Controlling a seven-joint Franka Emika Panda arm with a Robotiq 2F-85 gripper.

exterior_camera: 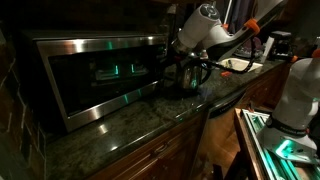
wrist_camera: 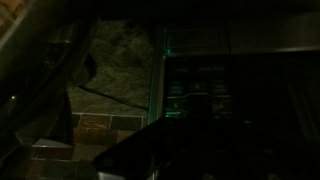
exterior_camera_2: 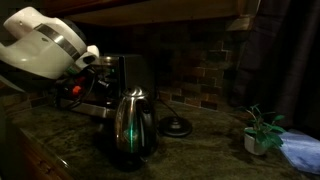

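A microwave [exterior_camera: 100,75] with a dark glass door stands on the counter, its door shut. At its right end hangs my gripper [exterior_camera: 172,52], shut, with nothing visible between its fingers. The wrist view is very dark; the microwave's control panel [wrist_camera: 198,88] fills its middle, close in front of the gripper. A shiny metal kettle [exterior_camera_2: 135,125] stands upright on the counter near the arm. Whether the fingertips touch the panel is hidden in shadow.
Beside the kettle lies a round black base [exterior_camera_2: 175,127] with a cord. Farther right are a potted plant [exterior_camera_2: 262,132] and a pale blue cloth or bag [exterior_camera_2: 302,150]. A sink [exterior_camera: 237,64] lies at the far end.
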